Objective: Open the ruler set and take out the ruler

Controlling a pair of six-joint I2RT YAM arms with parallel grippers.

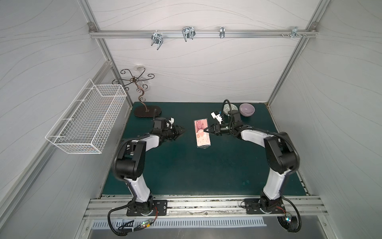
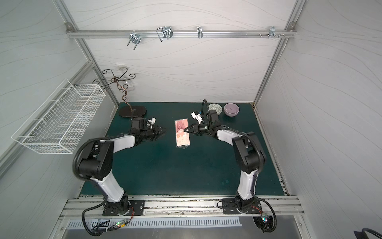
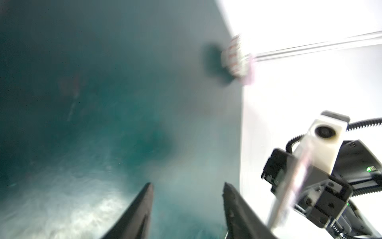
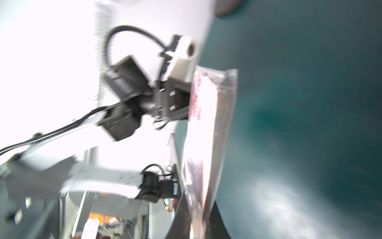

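Observation:
A flat pink ruler set in a clear sleeve (image 1: 202,137) (image 2: 183,138) is held off the table in the middle by my right gripper (image 1: 205,130) (image 2: 187,129), shut on its side; the right wrist view shows the sleeve (image 4: 209,131) edge-on between the fingers. My left gripper (image 1: 179,131) (image 2: 160,131) stands apart to the left of the set, with nothing between its fingers; in the blurred left wrist view its two fingertips (image 3: 147,191) are parted. Whether the set is open cannot be told.
A patterned bowl (image 1: 230,106) and a purple bowl (image 1: 247,109) stand at the back right. A metal stand (image 1: 147,112) is at the back left, a wire basket (image 1: 85,119) hangs on the left wall. The front of the table (image 1: 203,171) is clear.

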